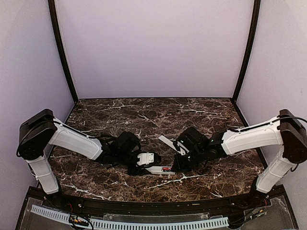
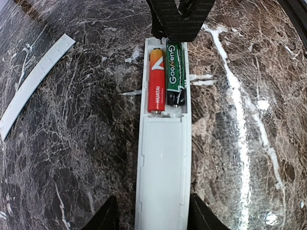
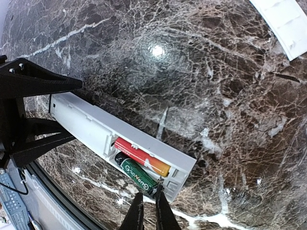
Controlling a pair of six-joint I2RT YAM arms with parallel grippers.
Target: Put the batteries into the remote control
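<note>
The white remote (image 2: 163, 163) lies lengthwise between my grippers, its battery bay holding a red-orange HUATAI battery (image 2: 156, 86) and a green GaoNenG battery (image 2: 174, 72) side by side. My left gripper is at the closed end, its fingers on either side of the remote. My right gripper is at the bay end, fingertips just beside the green battery's outer end; whether they touch it is unclear. In the top view both arms meet over the remote (image 1: 156, 170).
The loose white battery cover (image 2: 36, 86) lies behind the remote on the dark marble table. The rear half of the table is clear. A dark rail (image 1: 144, 206) runs along the front edge.
</note>
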